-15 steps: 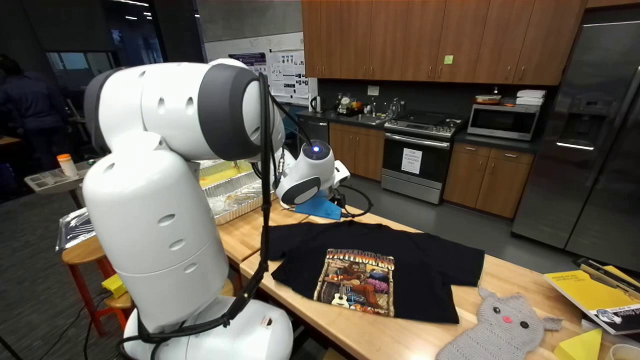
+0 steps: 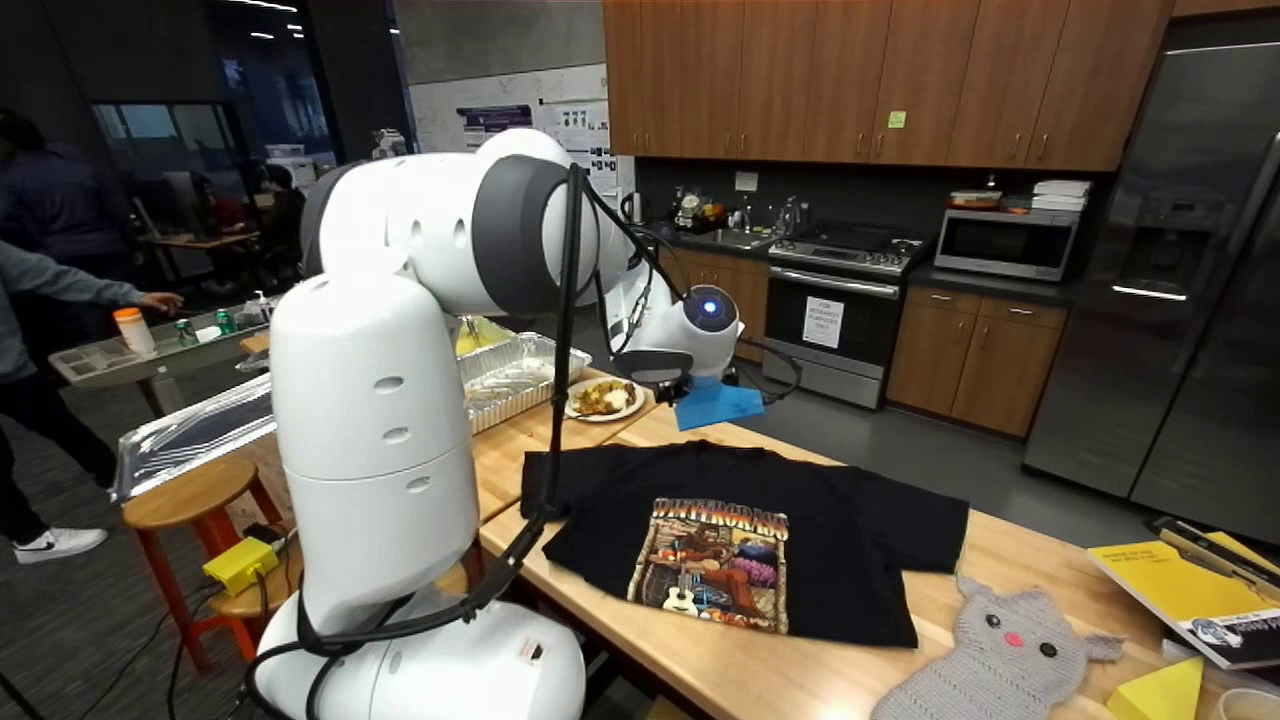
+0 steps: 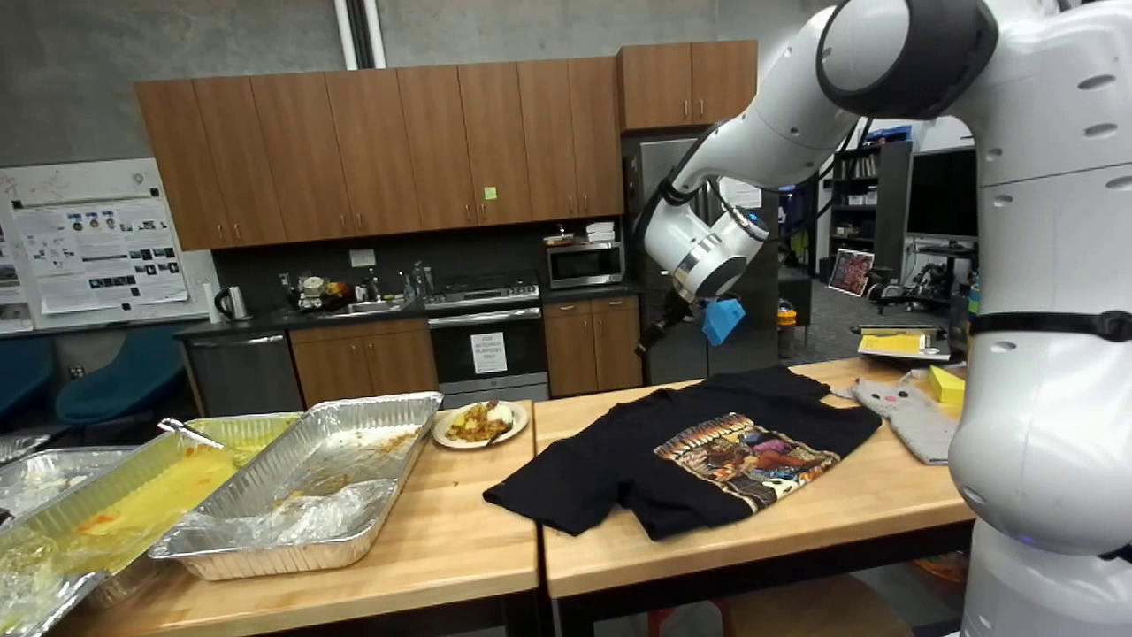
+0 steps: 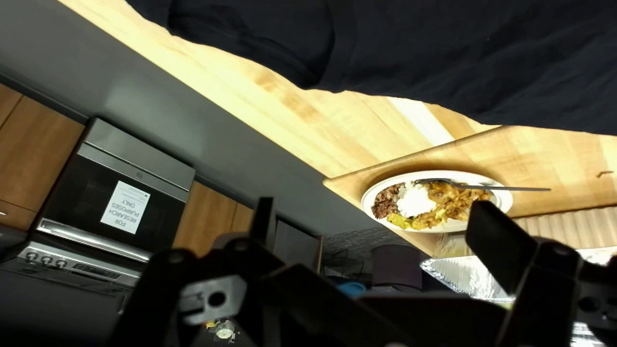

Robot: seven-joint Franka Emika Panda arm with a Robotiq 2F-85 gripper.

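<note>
A black T-shirt (image 2: 840, 510) with a colourful guitar print (image 2: 714, 564) lies spread flat on the wooden table (image 2: 624, 630). Above its far edge hangs my gripper, open and clear of the cloth; in the wrist view its dark fingers (image 4: 499, 246) stand wide apart with nothing gripped between them. A blue piece (image 2: 717, 406) by the gripper hides the fingers in exterior view 1. Past the fingers, the wrist view shows a plate of food (image 4: 436, 199) with a fork on it, resting on the table below.
Foil trays (image 3: 308, 499) stand beside the plate. At the shirt's other end are a grey knitted toy (image 2: 1002, 654), a yellow block (image 2: 1158, 690) and books (image 2: 1182, 588). Bare wood shows between shirt and plate.
The arm has swung right in exterior view 1, carrying the gripper and blue piece away from the plate's side. The plate is now uncovered there. The shirt has not moved.
</note>
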